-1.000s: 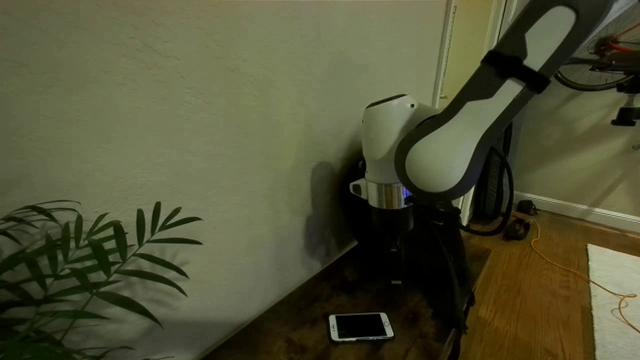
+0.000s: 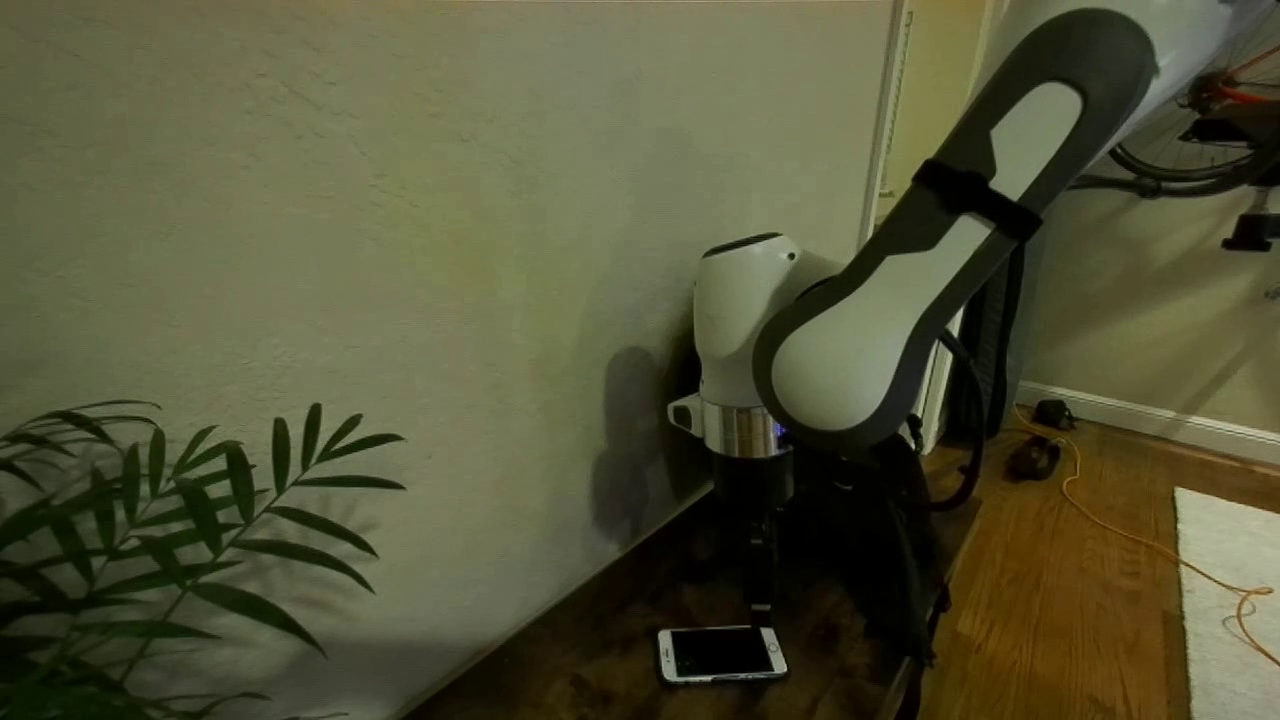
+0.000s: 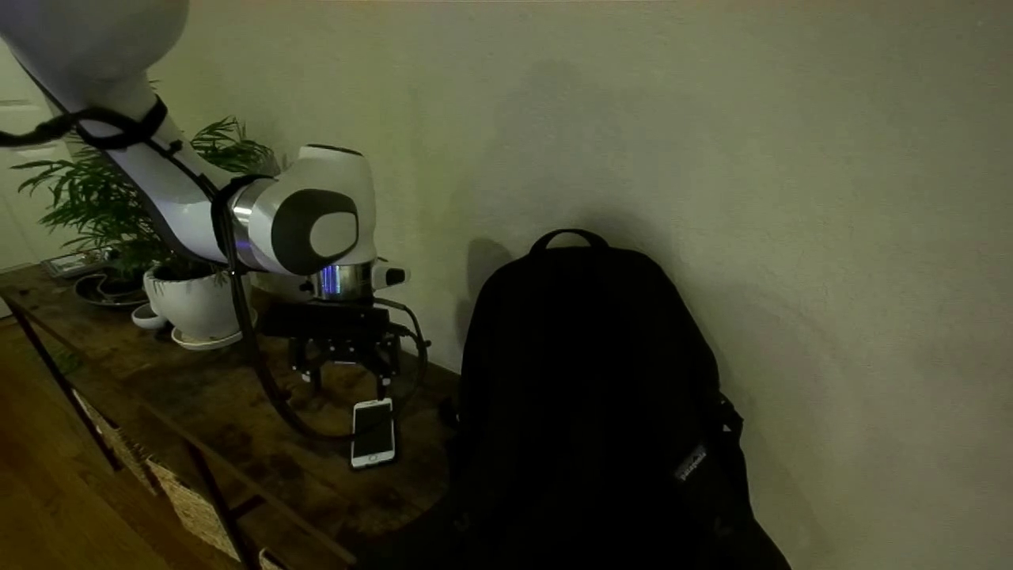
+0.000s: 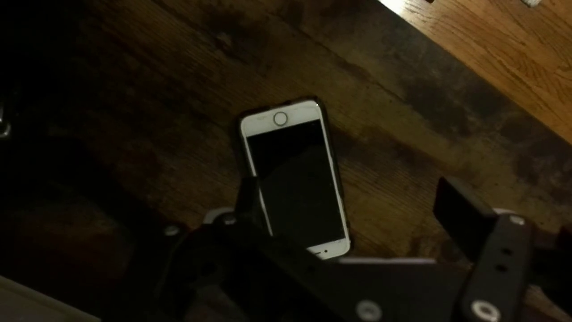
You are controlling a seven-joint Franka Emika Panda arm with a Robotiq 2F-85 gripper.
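Note:
A white-framed phone [image 4: 297, 180] with a dark screen lies face up on the brown wooden table [image 4: 177, 134]. My gripper is above the table with its fingers wide apart, and nothing is held between them. In the wrist view one fingertip [image 4: 247, 196] overlaps the phone's left edge, while the other stands well clear to its right. Exterior view 2 shows the gripper [image 3: 349, 381] pointing down at the far end of the phone [image 3: 373, 433]. Whether a finger touches the phone cannot be told.
A large black backpack [image 3: 589, 399] leans against the wall beside the phone. On the gripper's other side stands a white pot [image 3: 196, 302] with a leafy plant [image 2: 180, 528]. The wall [image 2: 420, 300] runs close along the table's back; bare tabletop lies in front.
In exterior view 1 the arm has come down and shifted left, bringing the gripper from above and behind the phone to its edge. The phone has not moved.

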